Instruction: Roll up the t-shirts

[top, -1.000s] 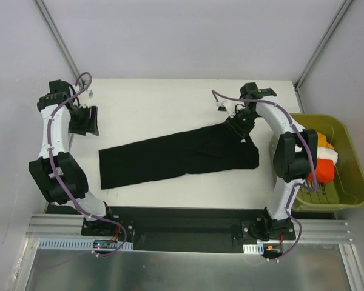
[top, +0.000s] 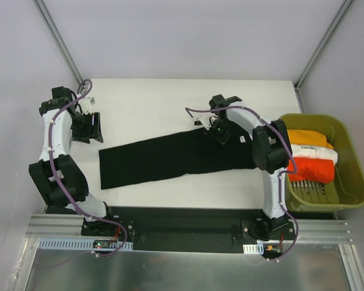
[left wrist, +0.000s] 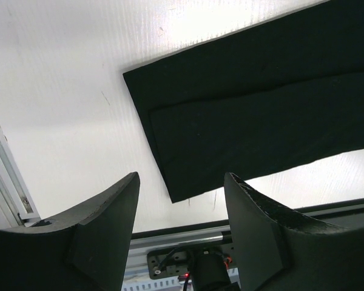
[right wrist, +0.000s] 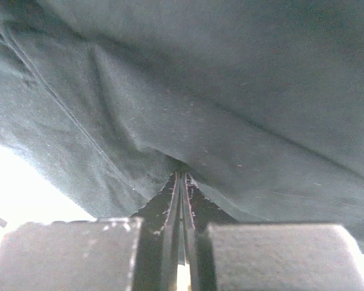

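A black t-shirt (top: 148, 160) lies folded into a long strip across the table, its left end squared off and its right end partly under my right arm. My right gripper is shut with its tips down at the wrinkled dark cloth (right wrist: 230, 121); whether any fabric is pinched between them does not show. In the top view that gripper (top: 215, 138) is over the right part of the shirt. Left of the strip, my left gripper (top: 96, 138) hangs open and empty. Its spread fingers (left wrist: 118, 203) frame bare table near the shirt's end corner (left wrist: 173, 197).
An olive bin (top: 346, 139) at the right holds an orange-yellow bundle (top: 309, 138), a white bundle (top: 315, 153) and an orange-red bundle (top: 312, 169). White table (top: 145, 109) behind the strip is clear, as is a narrow band in front.
My right gripper has moved left across the shirt from near its right end. The left arm has shifted slightly. The shirt's left part looks unchanged.
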